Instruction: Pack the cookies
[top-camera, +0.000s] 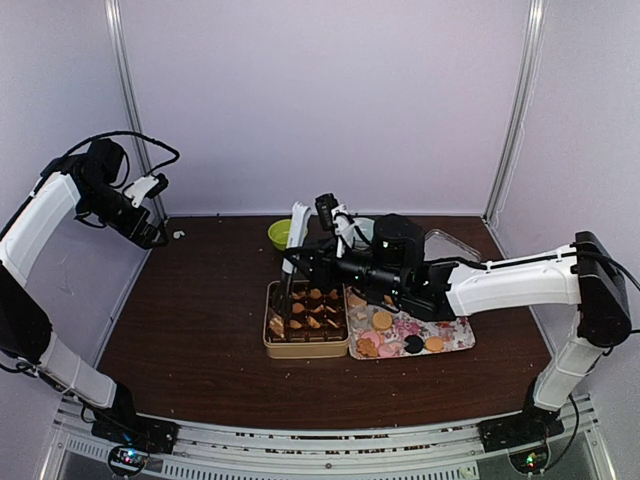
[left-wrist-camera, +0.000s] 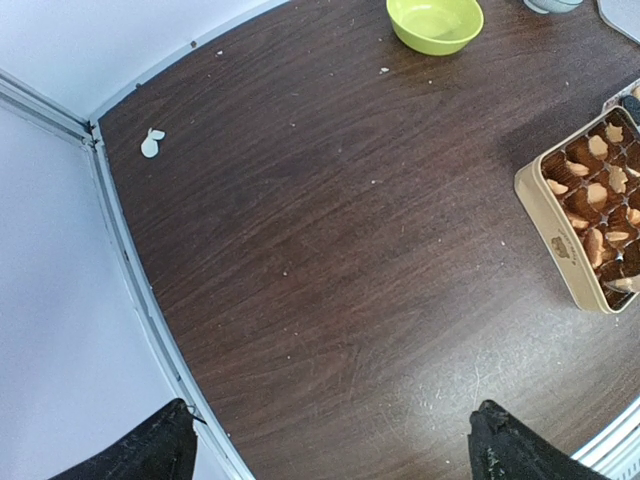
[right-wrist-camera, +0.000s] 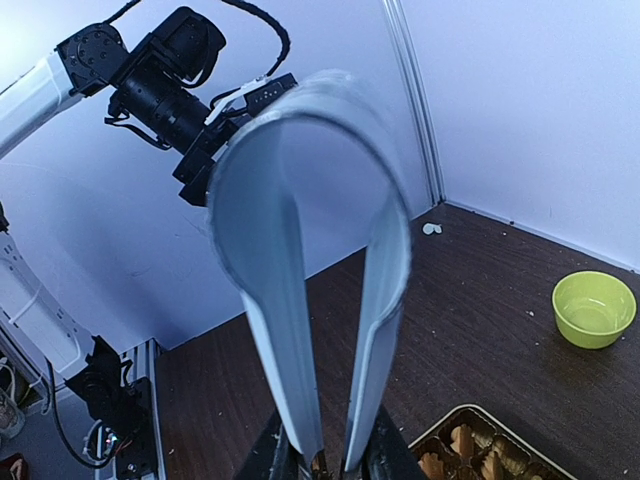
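Observation:
A cookie tin (top-camera: 306, 348) with a brown compartment insert holds several cookies at the middle of the table. Right of it lies a flowered tray (top-camera: 455, 335) with pink, dark and tan cookies. My right gripper is above the tin, shut on white tongs (right-wrist-camera: 285, 280), held upright; their lower ends are out of sight in the right wrist view. My left gripper hangs raised over the left side, open and empty.
A green bowl (left-wrist-camera: 434, 30) and a pale bowl (left-wrist-camera: 552, 5) stand at the back, with a clear tray (top-camera: 445, 240) at the back right. The left half of the table is clear apart from a small white object (left-wrist-camera: 150, 147).

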